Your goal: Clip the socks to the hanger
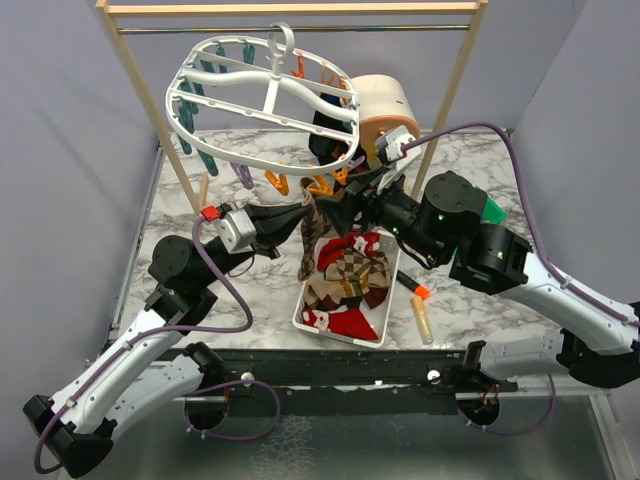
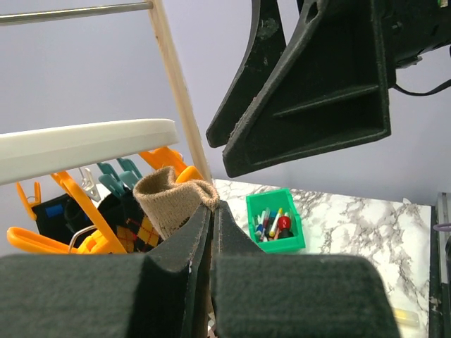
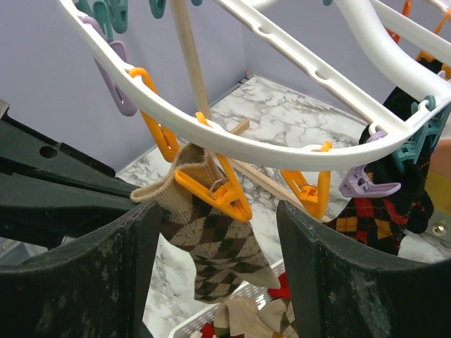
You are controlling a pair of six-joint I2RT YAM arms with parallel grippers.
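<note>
A brown checkered sock (image 3: 215, 243) hangs below the front rim of the white round hanger (image 1: 265, 160). My left gripper is shut on the edge of the sock's cuff, reaching in from the left in the right wrist view. An orange clip (image 3: 227, 184) on the rim lies across the near face of the cuff; whether it grips the cloth I cannot tell. Around that clip, my right gripper stands open, one finger on each side and apart from it. Another sock, dark with orange patches (image 3: 366, 222), hangs farther back.
The white tray (image 1: 362, 343) below holds several socks. More orange, purple and teal clips (image 1: 188, 115) hang round the rim. A tan cylinder (image 1: 385, 98) stands behind, a green box (image 2: 287, 245) to the right. Bare marble table (image 1: 170, 270) lies at left.
</note>
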